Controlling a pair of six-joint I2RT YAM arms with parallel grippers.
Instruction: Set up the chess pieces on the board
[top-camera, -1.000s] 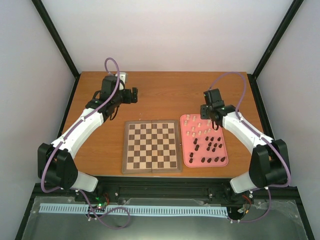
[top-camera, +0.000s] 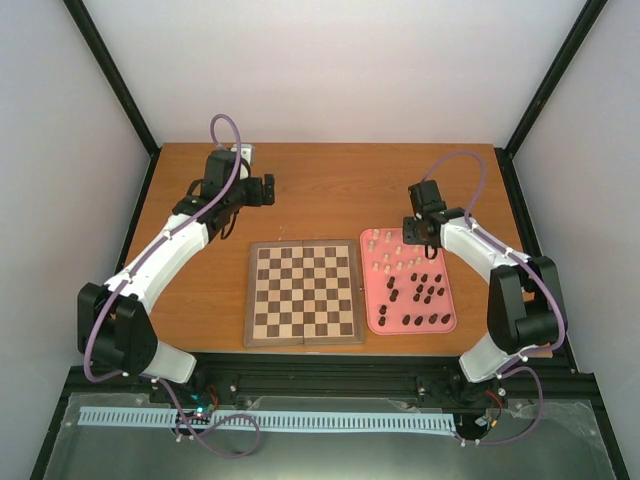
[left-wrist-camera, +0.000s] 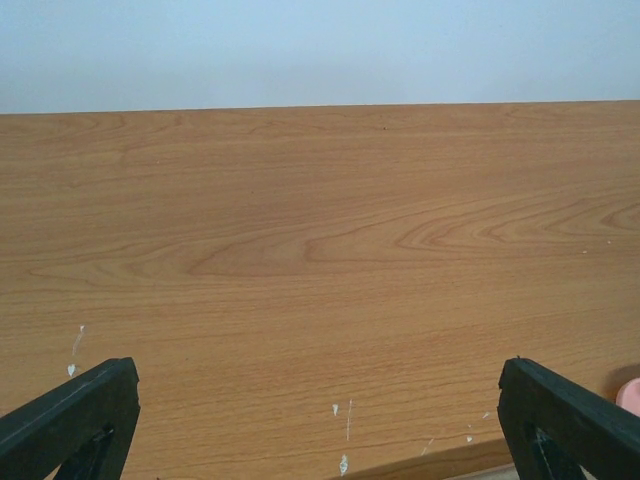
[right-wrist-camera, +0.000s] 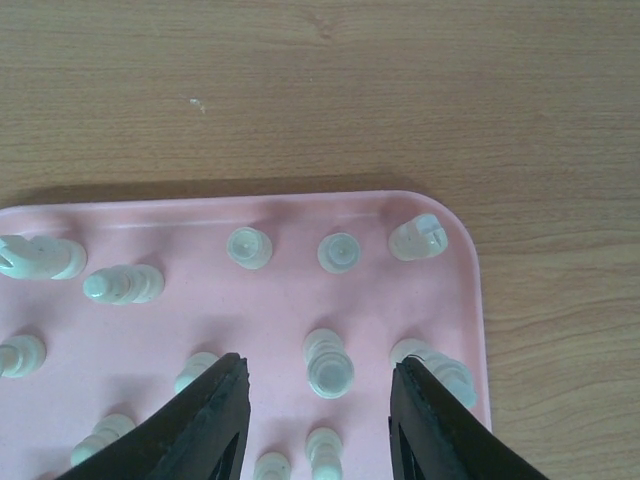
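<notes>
The wooden chessboard (top-camera: 303, 343) lies flat at the table's front middle, its squares bare. To its right, a pink tray (top-camera: 408, 331) holds white pieces in the rear half and dark pieces in the front half. My right gripper hangs over the tray's rear edge, fingers part open. A white piece (right-wrist-camera: 329, 372) shows in the gap between its fingers, below them and apart. Another white piece (right-wrist-camera: 455, 380) is partly covered by the right finger. Off to the left, my left gripper is open above bare table, holding nothing.
White pieces stand along the tray's far edge, among them a slot-topped one (right-wrist-camera: 419, 237) in the corner. Wooden table (top-camera: 330, 190) between the arms and behind the board is clear. The tray almost touches the board's right side.
My right gripper has shifted slightly over the tray's rear edge. The left arm, the board and the visible pieces look unmoved.
</notes>
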